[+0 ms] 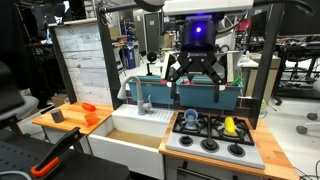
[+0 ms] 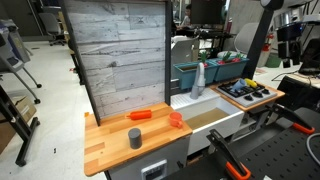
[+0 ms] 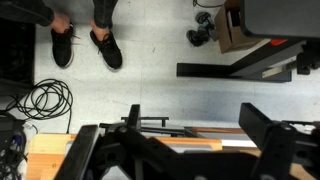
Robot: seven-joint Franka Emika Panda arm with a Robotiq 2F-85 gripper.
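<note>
My gripper (image 1: 195,92) hangs open in exterior view 1, well in front of the stove top, with nothing between its fingers. Behind it on the black stove (image 1: 209,148) stands a blue cup (image 1: 190,117). A yellow object (image 1: 230,127) lies on the burners to the right of the cup. On the wooden counter at left are an orange bowl (image 2: 176,119), an orange-red long object (image 2: 147,114) and a grey cup (image 2: 135,138). The wrist view shows mostly floor; none of these objects can be made out there.
Between the counter and stove lies an empty sink basin (image 1: 137,138) with a grey faucet (image 1: 142,92). A blue rack (image 1: 205,93) runs behind the stove. In the wrist view, a person's shoes (image 3: 105,50) and a coiled cable (image 3: 47,101) are on the floor.
</note>
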